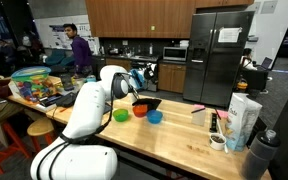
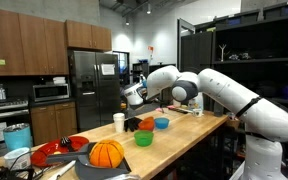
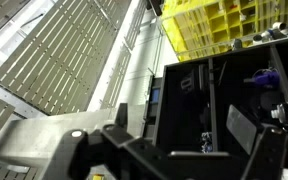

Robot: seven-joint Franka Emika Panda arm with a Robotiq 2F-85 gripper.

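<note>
My gripper (image 1: pixel 152 73) is raised above the far part of the wooden table, at the end of the stretched-out arm. In the wrist view the two dark fingers of the gripper stand wide apart, with nothing held between them. On the table are a green bowl (image 1: pixel 121 115), a red bowl (image 1: pixel 140 110) and a blue bowl (image 1: pixel 155 117). A white cup (image 2: pixel 119 120) stands near them. A flat black object (image 1: pixel 146 102) lies behind the bowls; what it is cannot be made out.
An orange ball-like object (image 2: pixel 107 154) and a red tray (image 2: pixel 62 150) occupy one end of the table. At the other end stand a white box (image 1: pixel 242 118) and a dark canister (image 1: pixel 259 155). The tabletop (image 1: pixel 184 140) between is mostly bare. A person (image 1: pixel 81 50) stands behind.
</note>
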